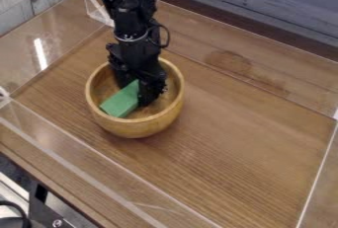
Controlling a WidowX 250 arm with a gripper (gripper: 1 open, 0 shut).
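Observation:
A round wooden bowl (132,123) stands on the wooden table toward the left, with a green object (119,102) lying inside it. My black gripper (137,88) reaches down from the top into the bowl, over the green object's upper end. Its fingers are dark and overlap, so whether they are shut on the green object cannot be seen.
The table's right and front right (251,143) are bare. A clear or white item (98,7) sits at the back left. Walls edge the back and left, and dark cables hang at the lower left corner.

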